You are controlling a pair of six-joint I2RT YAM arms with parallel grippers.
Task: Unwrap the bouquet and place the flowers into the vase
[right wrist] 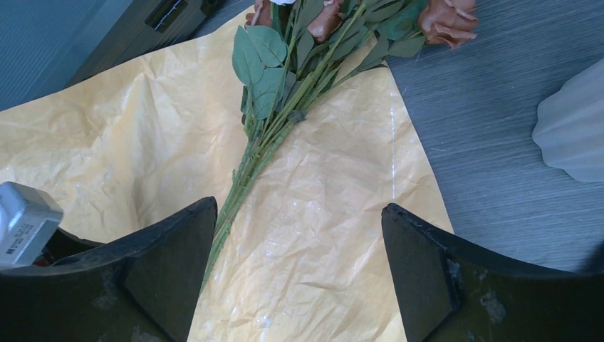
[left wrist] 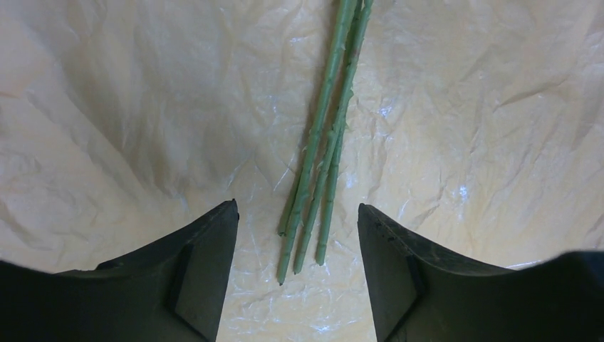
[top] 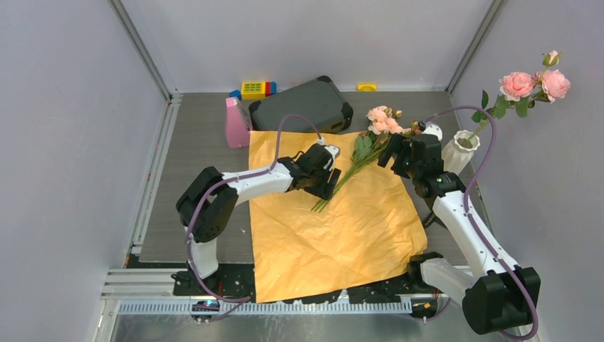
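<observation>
A bunch of flowers with pale pink heads (top: 384, 120) lies slantwise on the orange-yellow paper (top: 342, 242), its green stems (top: 345, 178) running down to the left. Over the stem ends hovers my left gripper (top: 332, 187); in the left wrist view the bare stems (left wrist: 313, 192) pass between its spread fingers without contact. My right gripper (top: 392, 158) is open to the right of the bunch, and its fingers (right wrist: 434, 278) hold nothing. The white vase (top: 458, 153) stands at the right wall, bearing several pink roses (top: 534, 85); the right wrist view shows part of its side (right wrist: 573, 128).
Behind the paper lies a dark grey case (top: 299, 107), with a pink box (top: 236, 122) to its left. Yellow blocks (top: 253, 90) and a small yellow piece (top: 366, 87) sit at the back. The paper's front half is clear.
</observation>
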